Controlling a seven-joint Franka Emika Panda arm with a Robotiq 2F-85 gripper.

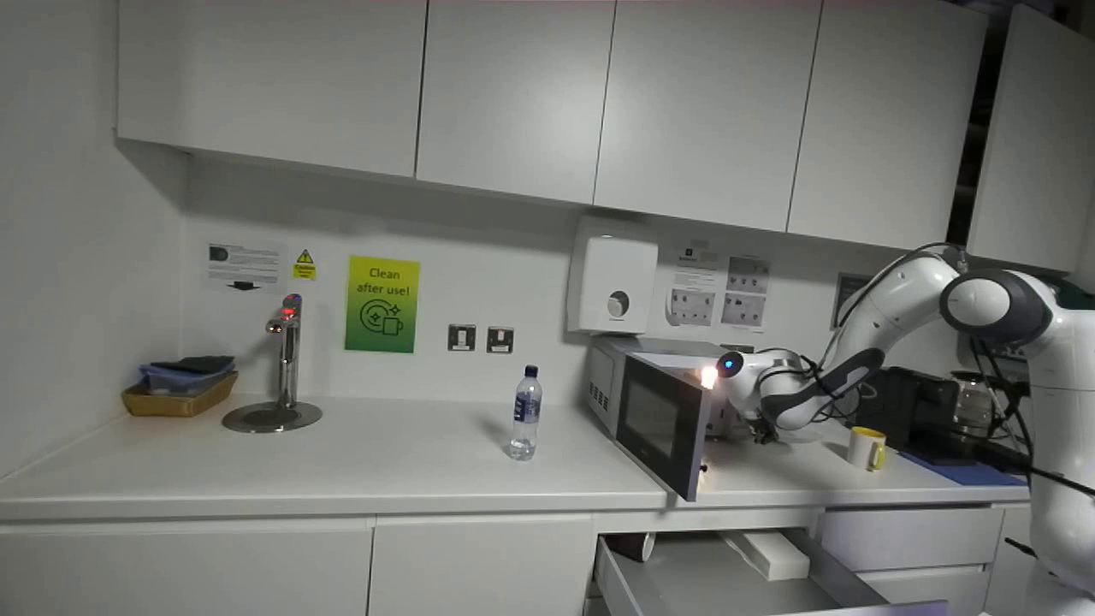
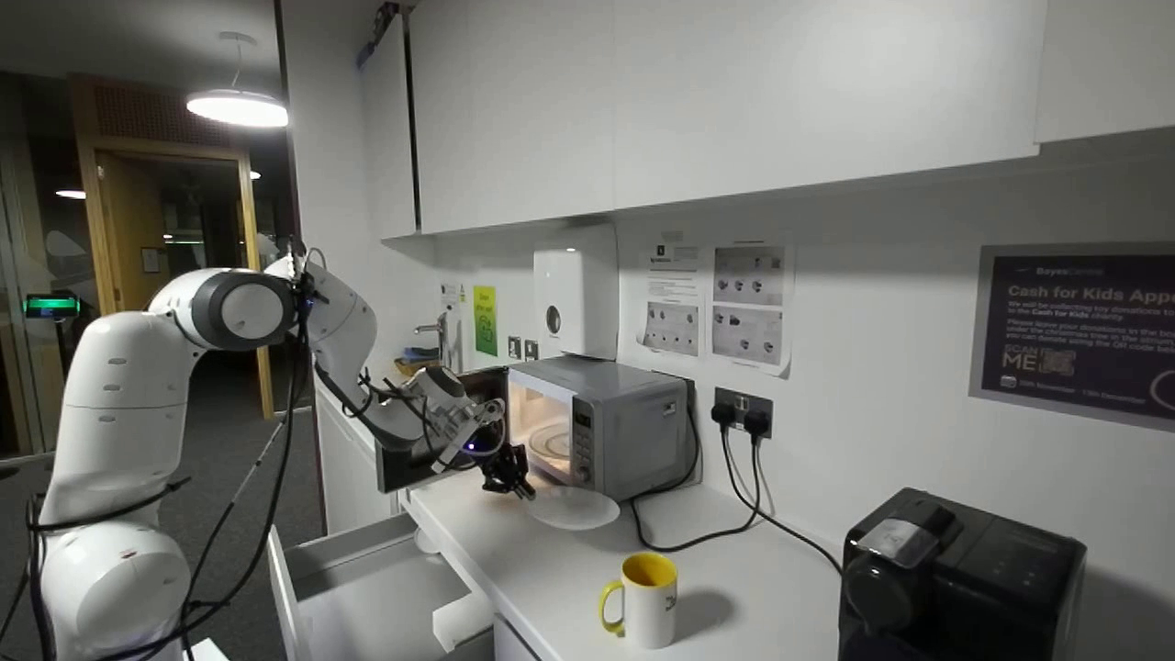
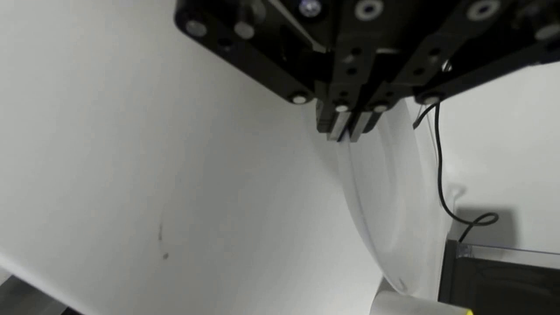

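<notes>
A white plate (image 2: 575,509) is pinched at its rim by my gripper (image 2: 526,491), just in front of the microwave (image 2: 617,419). In the wrist view the closed fingertips of the gripper meet the edge of the plate (image 3: 386,204), which looks steeply tilted from that angle. Whether the plate's far side touches the counter, I cannot tell. The microwave door (image 1: 662,426) stands wide open, with a lit interior and a glass turntable (image 2: 551,442) inside. In exterior view 1 the arm hides much of the plate.
A yellow-and-white mug (image 2: 650,600) stands on the counter near the plate, before a black coffee machine (image 2: 958,584). Below, an open drawer (image 1: 677,585) juts out. A water bottle (image 1: 525,412) stands left of the door. Black cables (image 2: 705,540) trail behind the microwave.
</notes>
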